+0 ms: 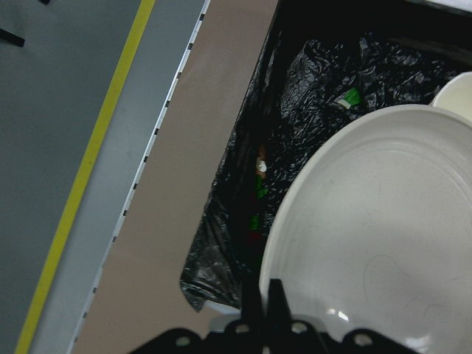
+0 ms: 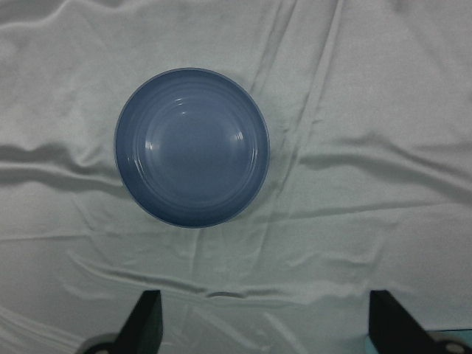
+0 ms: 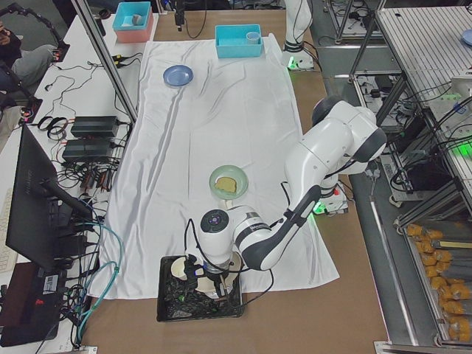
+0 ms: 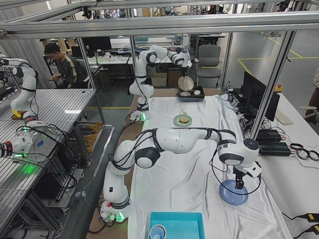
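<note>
A white plate (image 4: 186, 82) is tilted over the black bag-lined tray (image 3: 169, 301), with my left gripper shut on its rim; in the left wrist view the plate fills the right side. A pale cup (image 1: 456, 92) and scraps lie in the tray, partly hidden by the plate. The green plate (image 3: 217, 177) holds a yellow piece (image 3: 226, 184). My right gripper hangs open above the blue plate (image 2: 192, 147), with nothing between its fingers.
A turquoise bin (image 3: 237, 46) with a cup (image 4: 156, 234) stands at the far end from the tray. The white cloth between is mostly clear. A monitor and cables line one side.
</note>
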